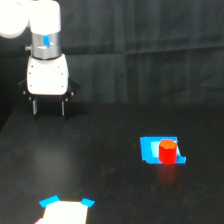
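Observation:
A red cylindrical object (168,152) is at the right of the dark table, over a pale patch edged with blue tape (148,142). My gripper (49,105) hangs at the far left, well away from the red object. Its two dark fingers stand wide apart, with nothing visible between them.
At the bottom left, a pale cream surface (65,213) with blue tape (88,202) at its corners is cut off by the frame edge. The middle of the dark table (95,155) is bare. A dark curtain (140,50) hangs behind.

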